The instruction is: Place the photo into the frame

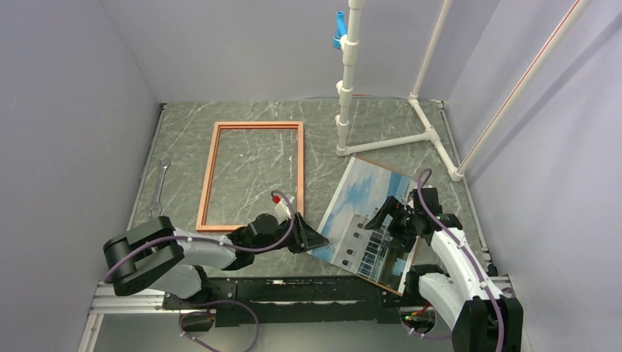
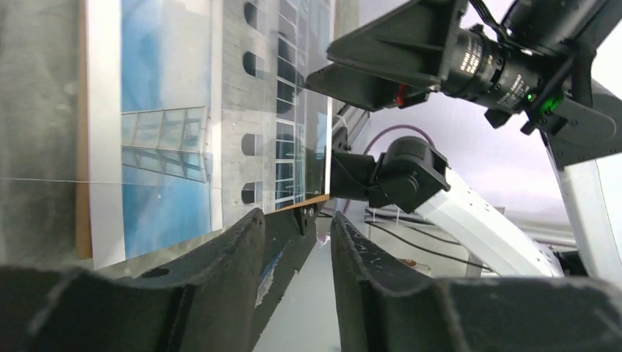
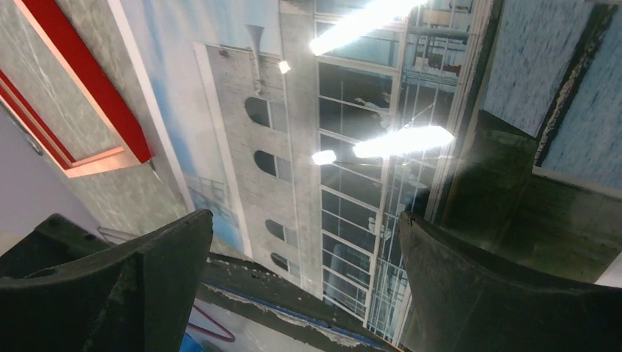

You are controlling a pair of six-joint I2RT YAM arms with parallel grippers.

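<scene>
The photo (image 1: 359, 194), a blue sky above a white building, lies tilted on the right half of the table on a brown-edged backing. Glare and a clear edge across it in the wrist views suggest a transparent sheet on top. To its left is the empty copper-coloured frame (image 1: 301, 165). My left gripper (image 1: 325, 241) reaches the photo's lower left edge; in its wrist view the fingers (image 2: 238, 253) show a narrow gap, and whether anything clear sits in it is not visible. Over the photo's right part, my right gripper is open, fingers wide apart.
A wrench (image 1: 161, 187) lies at the table's left side. White pipes (image 1: 389, 142) stand at the back right, close to the photo's upper edge. Bare table shows inside the frame and between frame and pipes.
</scene>
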